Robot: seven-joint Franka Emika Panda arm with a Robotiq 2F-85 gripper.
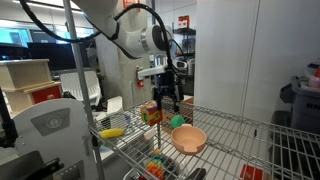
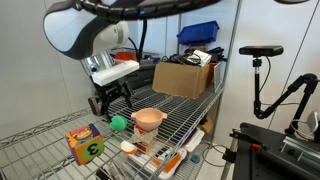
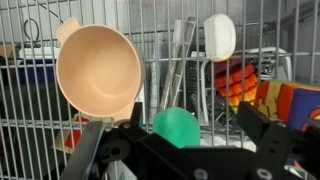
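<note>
A green round object (image 3: 177, 128) lies on the wire rack, between and ahead of my fingers in the wrist view. Above it hangs my gripper, its two dark fingers spread wide with nothing between them. In exterior view 2 the green object (image 2: 118, 123) sits just below the gripper (image 2: 117, 103). Beside it stands a peach bowl (image 3: 98, 70), empty. A colourful box (image 2: 84, 144) stands upright on the rack on the other side.
A white oval piece (image 3: 220, 37) lies on the rack. In exterior view 1 a yellow item (image 1: 112, 133) rests near the rack's left end. Items on a lower level show through the wires. The rack's right part (image 1: 225, 133) is mostly clear.
</note>
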